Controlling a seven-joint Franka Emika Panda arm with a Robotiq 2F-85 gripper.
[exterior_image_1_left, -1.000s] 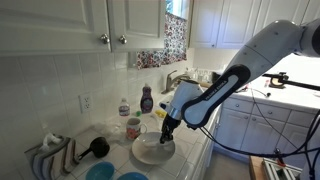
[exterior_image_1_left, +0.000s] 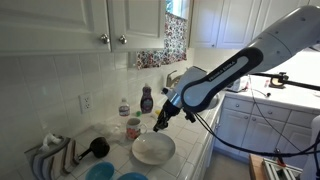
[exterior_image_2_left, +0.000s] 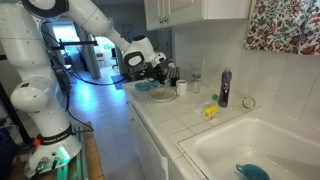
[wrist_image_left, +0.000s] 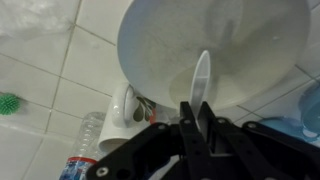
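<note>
My gripper is shut on a slim, whitish utensil (wrist_image_left: 201, 80) that sticks out past its fingertips; what kind of utensil it is I cannot tell. In the wrist view, a large, pale round bowl (wrist_image_left: 165, 55) lies beneath it and looks empty. From the first exterior view, the gripper (exterior_image_1_left: 161, 125) hangs above the far rim of the bowl (exterior_image_1_left: 153, 149). The utensil is too small to make out there.
A white mug (wrist_image_left: 121, 112) stands beside the bowl, close to a clear bottle (wrist_image_left: 84, 143). Blue dishes (exterior_image_1_left: 101, 171) lie at the near left. A dark bottle (exterior_image_1_left: 147, 101) is by the wall. In the second exterior view, open counter (exterior_image_2_left: 185, 121) extends toward the sink (exterior_image_2_left: 257, 143).
My gripper has risen from low over the bowl and shifted slightly toward the wall. The bowl and mug appear unmoved.
</note>
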